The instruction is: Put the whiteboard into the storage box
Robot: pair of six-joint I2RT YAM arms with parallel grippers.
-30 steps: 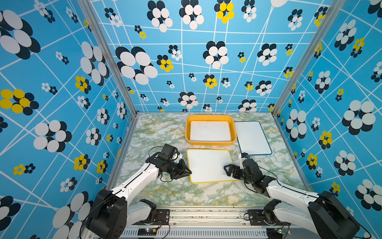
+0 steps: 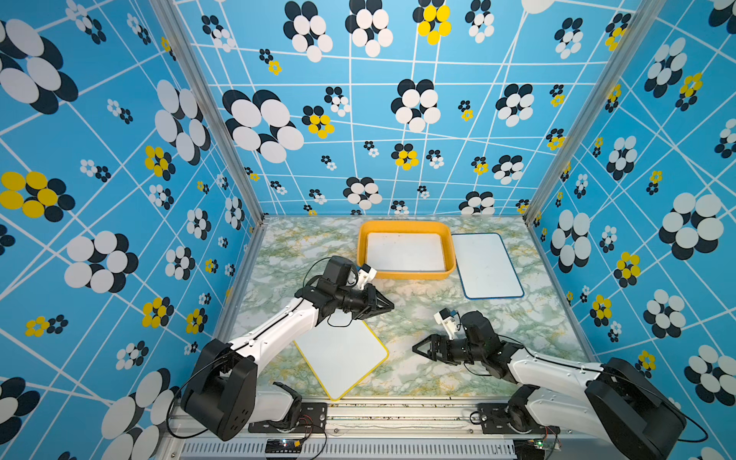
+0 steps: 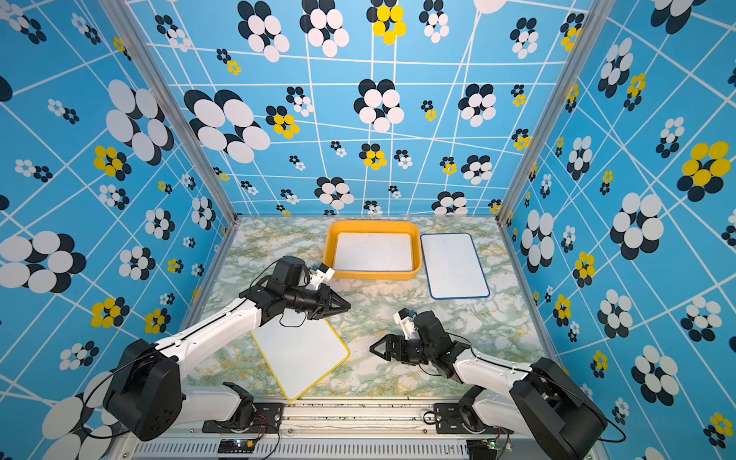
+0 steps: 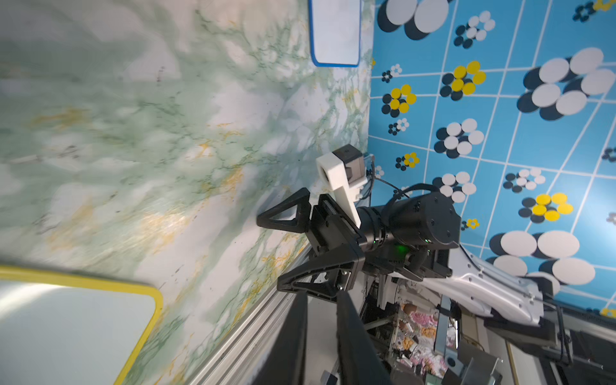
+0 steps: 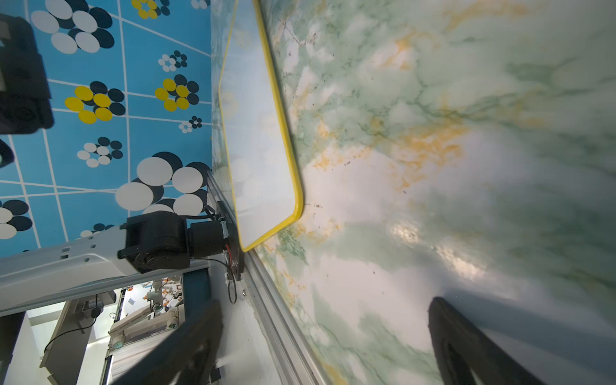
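A yellow-edged whiteboard [image 2: 341, 358] lies at the front left, partly under my left arm. The orange storage box [image 2: 406, 276] stands at the back centre with a white board [image 2: 406, 251] inside. A blue-edged whiteboard [image 2: 488, 264] lies right of it. My left gripper [image 2: 385, 305] hangs above the table between box and yellow board, part open in the left wrist view, nothing seen between its fingers. My right gripper [image 2: 418, 349] is low over the table, right of the yellow board, open with nothing in it in the right wrist view.
The marble table [image 2: 552, 329] is clear in the middle and at the far left. Patterned blue walls surround it on three sides; a metal rail runs along the front edge.
The yellow-edged whiteboard has moved from the centre beside the box to the front left. My left gripper has risen rightward, apart from it; my right gripper has moved left and toward the front.
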